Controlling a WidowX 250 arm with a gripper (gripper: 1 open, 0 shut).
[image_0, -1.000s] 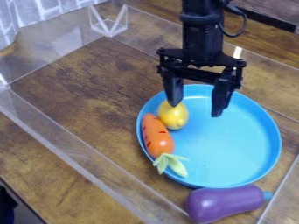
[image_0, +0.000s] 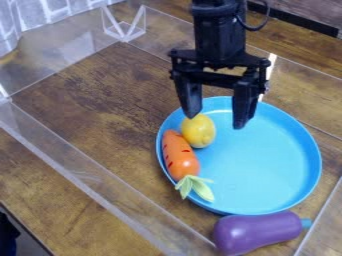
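Observation:
My black gripper (image_0: 217, 104) hangs open over the back of a blue plate (image_0: 267, 170), its two fingers spread with nothing seen between them. A yellow oval object (image_0: 199, 131) sits on the plate just below and left of the gripper. In front of it, along the plate's left side, lies an orange toy carrot (image_0: 179, 154) with pale green leaves. A purple toy eggplant (image_0: 258, 233) rests outside the plate at the front right.
The wooden table (image_0: 80, 110) is clear to the left. Clear low walls or strips run along its edges, with a clear corner piece at the back left.
Over the last second my gripper has shifted slightly to the left and up, staying open. The plate and the toys lie where they were.

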